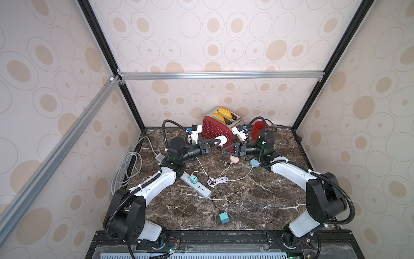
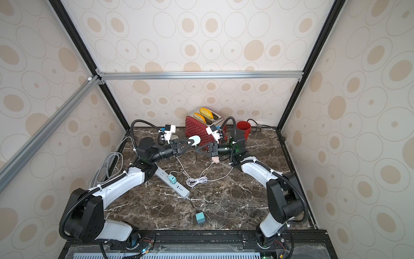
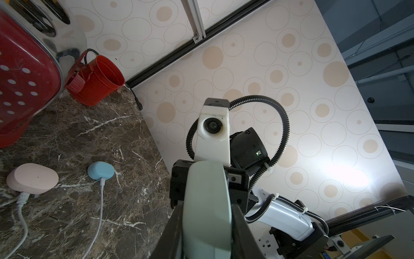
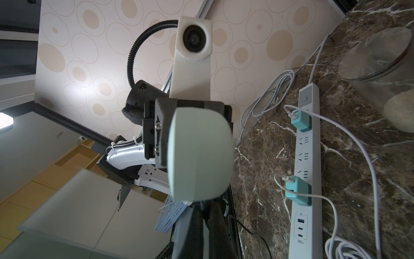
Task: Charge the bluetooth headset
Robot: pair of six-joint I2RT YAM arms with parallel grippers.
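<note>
A pale mint-white headset case (image 1: 221,140) is up off the table, with my left gripper (image 1: 218,142) shut on it. In the left wrist view the case (image 3: 207,207) sits between the dark fingers and hides much of the other arm's tip. My right gripper (image 1: 224,149) is at the case's right and slightly lower; its fingers (image 4: 196,235) are shut on a thin black cable. The case (image 4: 200,155) shows its broad face in the right wrist view. On the table are a pink item (image 3: 32,177) and a blue one (image 3: 101,170), each with a white cable attached.
A power strip (image 4: 308,224) carries teal adapters (image 4: 298,190); a coiled white cable (image 1: 217,181) lies beside it. Behind the grippers stand a red toaster (image 1: 215,129) and red mug (image 1: 258,129). A teal cube (image 1: 223,217) rests at the front. The front right table is clear.
</note>
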